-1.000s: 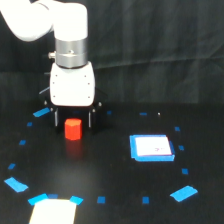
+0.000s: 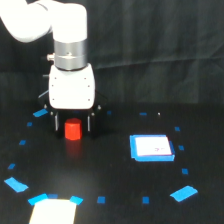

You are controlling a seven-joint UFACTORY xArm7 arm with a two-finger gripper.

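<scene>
A red cube sits on the black table at the left, directly under the white robot arm. The gripper is lowered over it, with a dark finger on either side of the cube; whether they touch it is unclear.
A blue-rimmed white pad lies to the right of the cube. A pale square is at the front left edge. Small blue tape pieces are scattered on the black table, which is otherwise clear.
The arm and gripper have come slightly lower around the cube. The cube has stayed in about the same place.
</scene>
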